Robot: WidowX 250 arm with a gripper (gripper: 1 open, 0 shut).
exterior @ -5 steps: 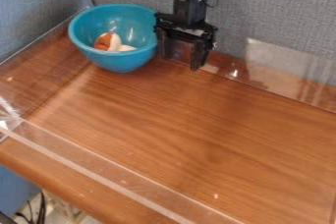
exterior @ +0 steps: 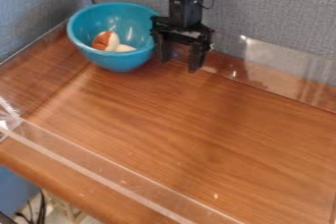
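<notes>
A teal bowl (exterior: 121, 56) stands at the back left of the wooden table, holding a few orange and pale items (exterior: 105, 41). My black gripper (exterior: 180, 54) hangs just right of the bowl, near the back wall, fingers pointing down. Its fingers look apart, with nothing visible between them.
The wooden table (exterior: 197, 140) is bare across the middle and right. Grey padded walls (exterior: 276, 22) stand behind and at the left, with clear strips along the table's edges. Cables lie below the front left corner.
My gripper has shifted very slightly to the left toward the bowl. The bowl and its contents look unchanged.
</notes>
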